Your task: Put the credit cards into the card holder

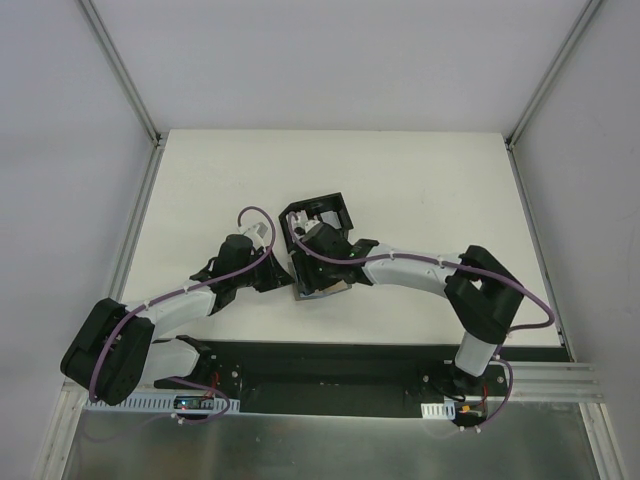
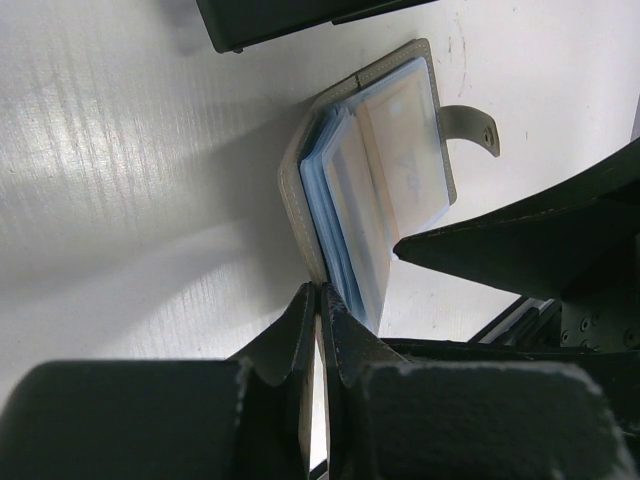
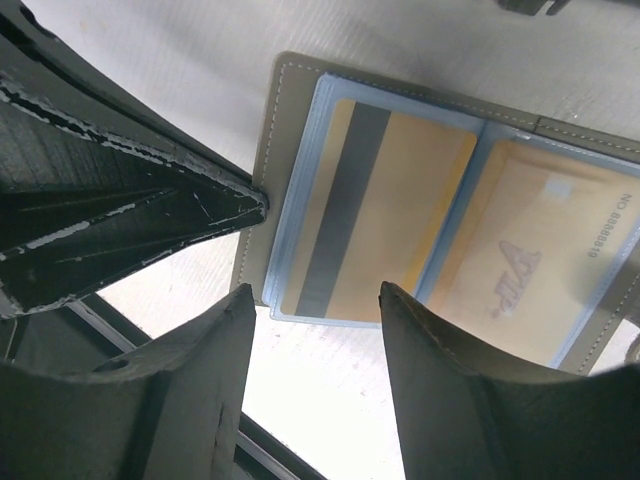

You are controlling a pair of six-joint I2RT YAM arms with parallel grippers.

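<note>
The card holder [image 2: 296, 200] lies open with blue sleeves holding tan cards [image 3: 370, 220], one with a dark stripe. My left gripper is shut at the holder's near edge, the thin edge at its fingertips; it also shows beside the holder in the right wrist view. My right gripper is parted over the holder's striped-card end, with nothing seen between its fingertips. In the top view it hides much of the holder.
A black tray [image 1: 342, 208] with pale compartments stands just behind the holder. The white table [image 1: 430, 180] is clear at the back and right. Its front edge borders a dark gap.
</note>
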